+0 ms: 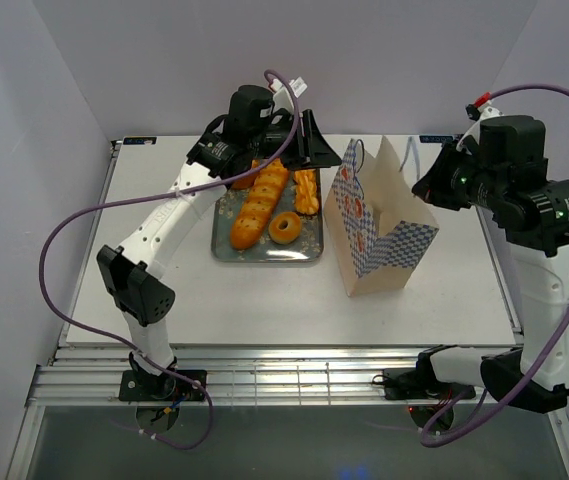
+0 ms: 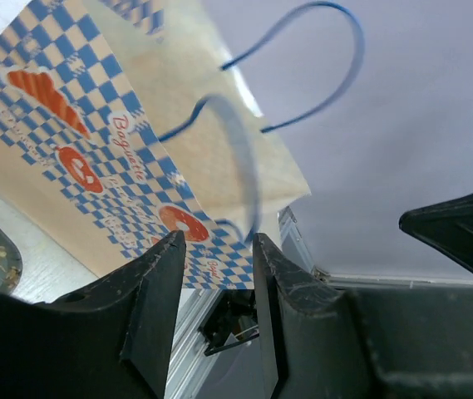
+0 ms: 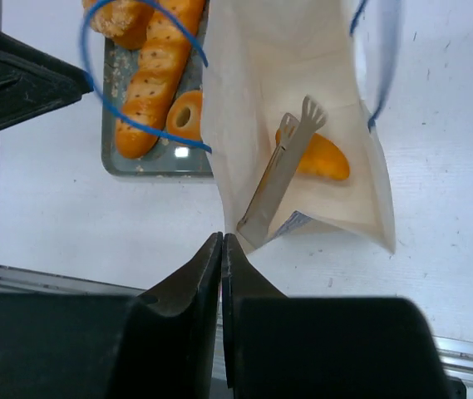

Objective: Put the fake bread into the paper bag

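Note:
The brown paper bag (image 1: 379, 280), blue-checked on one side, stands upright and open at the table's centre right. Inside it, in the right wrist view, lie an orange-yellow bread (image 3: 327, 158) and a pale tongs-like tool (image 3: 279, 179) with toothed ends. My left gripper is open beside the bag's left rim. Near its right fingertip runs a blurred blue handle (image 2: 244, 162), not clamped. At the bag's right side, my right gripper has its fingertips together, nothing visible between them.
A dark tray (image 1: 239, 252) left of the bag holds a long loaf (image 1: 260, 208), a ring bread (image 1: 285, 228) and a twisted bread (image 1: 307, 191). My left arm crosses above the tray. The table's front is bare.

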